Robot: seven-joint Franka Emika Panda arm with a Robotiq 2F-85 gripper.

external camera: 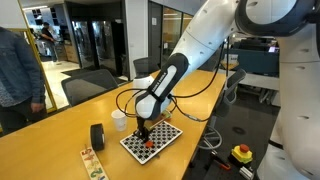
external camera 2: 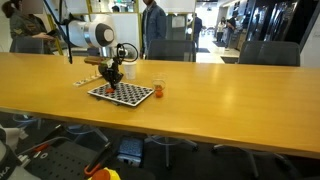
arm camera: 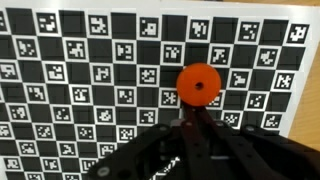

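Observation:
An orange round piece with a dark hole in its middle [arm camera: 199, 84] lies on the black-and-white marker board [arm camera: 55, 130]. In exterior view 1 the orange piece [external camera: 149, 144] shows near the middle of the board, right by the fingertips. My gripper points down at the board, its dark fingers reaching up to the near edge of the piece in the wrist view. How far the fingers stand apart does not show clearly, and whether they touch the piece is hidden. From the side, the gripper [external camera 2: 113, 83] is low over the board.
A white cup [external camera: 120, 122] stands behind the board. A black object [external camera: 97, 136] and a long pale strip [external camera: 92, 163] lie to its left. In exterior view 2 a small clear container with something orange [external camera 2: 159, 92] stands beside the board. The table beyond is bare.

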